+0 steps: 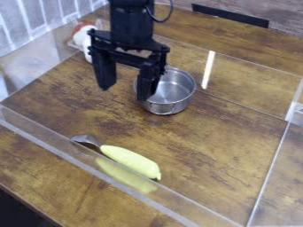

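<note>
My black gripper [126, 78] hangs over the upper middle of the surface, its two fingers apart and empty, partly in front of a steel pot [173, 92]. A yellow corn or banana-like object [129, 162] lies in the lower middle, with a metal spoon [87, 141] at its left end. A white object [83, 37] at the upper left is partly hidden behind the arm.
Clear plastic walls [249, 177] border the wooden work surface [201, 146]. The middle and right of the surface are mostly clear. A dark strip runs along the top right edge.
</note>
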